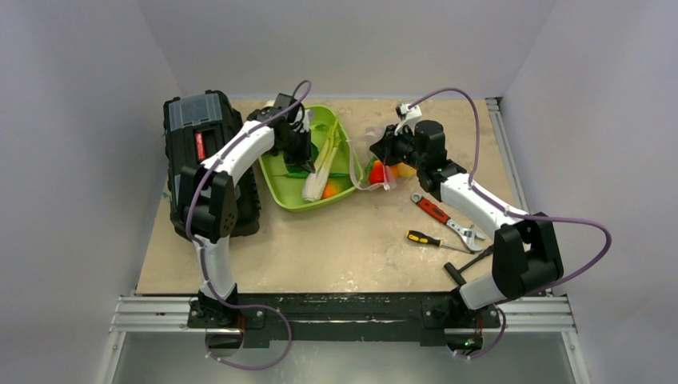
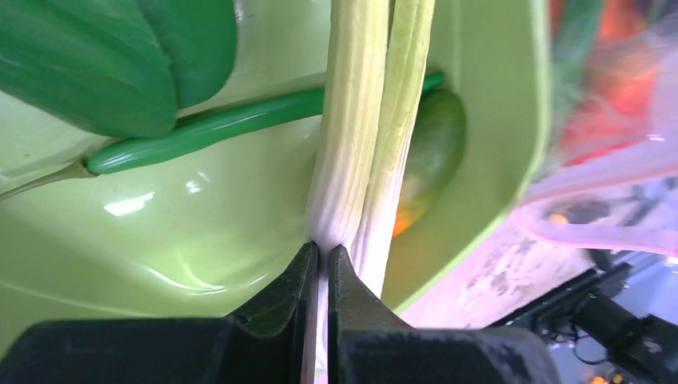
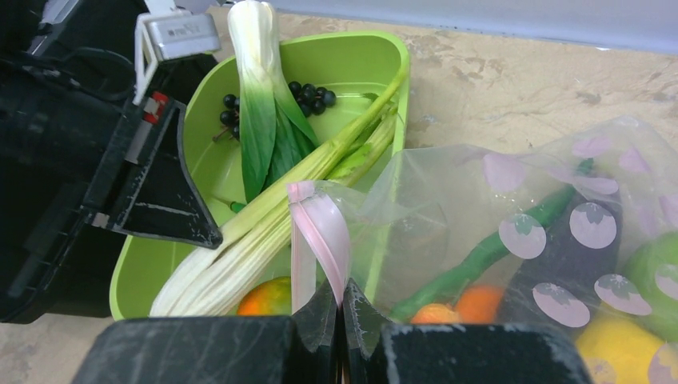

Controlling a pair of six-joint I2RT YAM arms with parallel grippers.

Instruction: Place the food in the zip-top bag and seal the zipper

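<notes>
The celery [image 1: 324, 164], pale at its base and green at the top, slants over the green tub [image 1: 276, 188]. My left gripper is shut on a pale stalk of it. An orange and green mango [image 3: 266, 298] is partly covered by the celery. Right of the tub, the clear zip top bag [image 3: 436, 232] lies with several foods inside: a green pepper [image 3: 480, 260], a dark eggplant [image 3: 564, 248] and a yellow food [image 3: 620, 348]. Its pink-edged mouth faces the tub, and my right gripper is shut on that thin edge.
Also in the tub are a leek [image 3: 260, 104], dark grapes [image 3: 312, 98] and a long green pepper [image 2: 216, 128]. A black toolbox [image 1: 204, 152] stands left. Wrench [image 1: 448, 220] and screwdriver [image 1: 432, 240] lie front right; the front middle of the table is clear.
</notes>
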